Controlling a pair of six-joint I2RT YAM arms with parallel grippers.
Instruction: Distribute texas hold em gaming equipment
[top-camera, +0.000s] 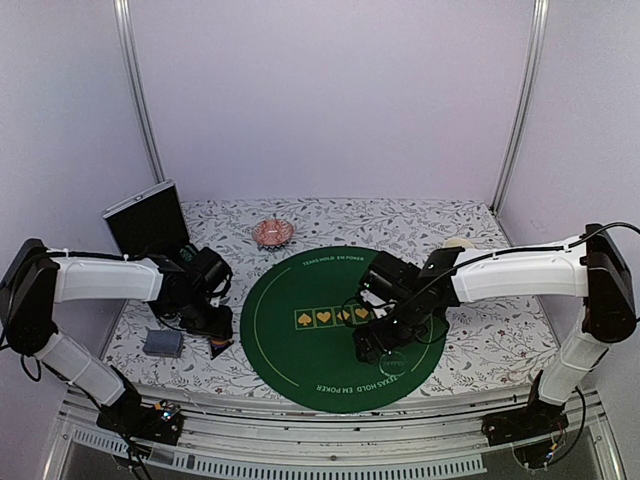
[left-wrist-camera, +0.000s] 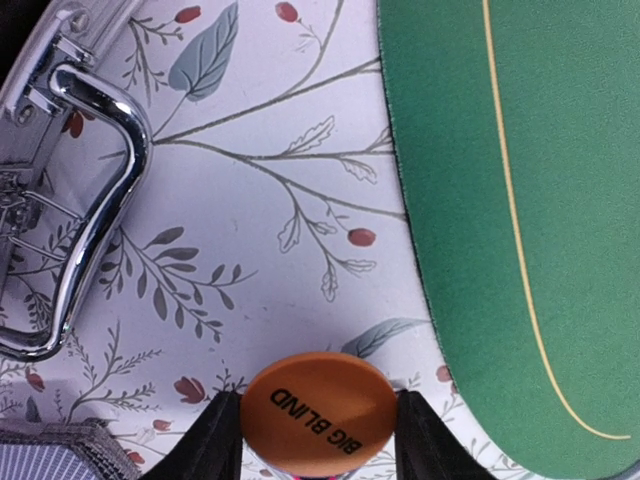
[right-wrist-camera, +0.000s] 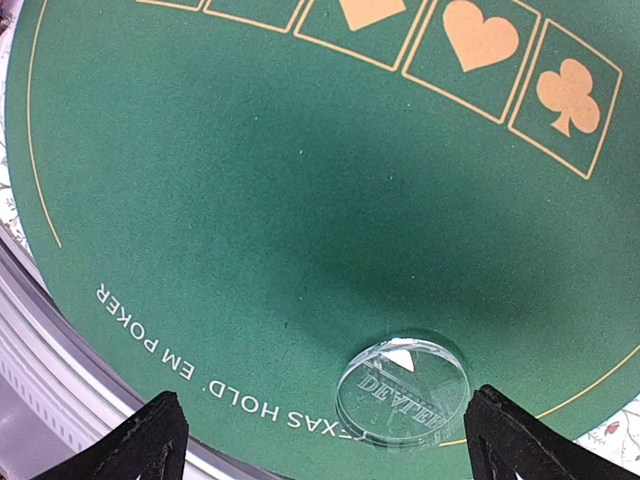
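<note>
An orange disc marked BIG BLIND sits between the fingers of my left gripper, which is shut on its two sides. A sliver of white and magenta shows below the disc; what it belongs to is cut off. In the top view this gripper is low at the table's left, beside the green poker mat. My right gripper stands open above the mat's front part, nothing held. A clear round DEALER button lies flat on the mat, near the right finger in the right wrist view.
A grey box lies left of my left gripper. Behind that arm stands an open black case with a metal handle. A reddish bowl is beyond the mat. The mat's left half is clear.
</note>
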